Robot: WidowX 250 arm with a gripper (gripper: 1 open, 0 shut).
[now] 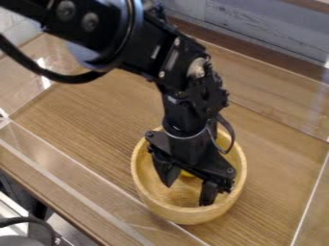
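A pale yellow round bowl (162,204) sits on the wooden table. My black gripper (187,183) reaches down inside it, its fingers spread apart over the bowl's floor. A small yellow object shows behind the fingers, mostly hidden by them, so its shape and whether the fingers touch it are unclear.
The bare wooden tabletop (77,115) is clear to the left and right of the bowl. A white wall runs along the back. A dark cable lies at the lower left edge.
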